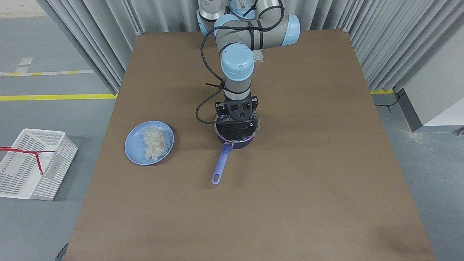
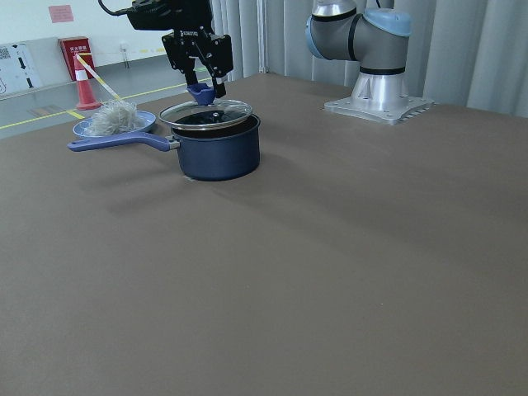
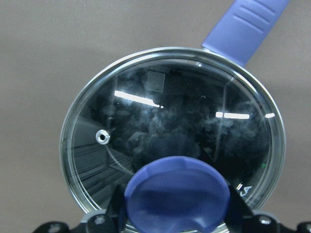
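A dark blue pot (image 2: pixel 223 161) with a long purple handle (image 1: pixel 222 163) stands mid-table, its glass lid (image 3: pixel 160 116) held just above the rim. My gripper (image 2: pixel 202 87) is directly above the lid, shut on its purple knob (image 3: pixel 177 194). In the front view the gripper's black housing hides much of the lid.
A blue plate (image 1: pixel 137 150) with pale noodles (image 1: pixel 154 143) sits left of the pot. The table (image 1: pixel 326 182) is clear to the right and front. A white basket (image 1: pixel 52 174) lies on the floor at left.
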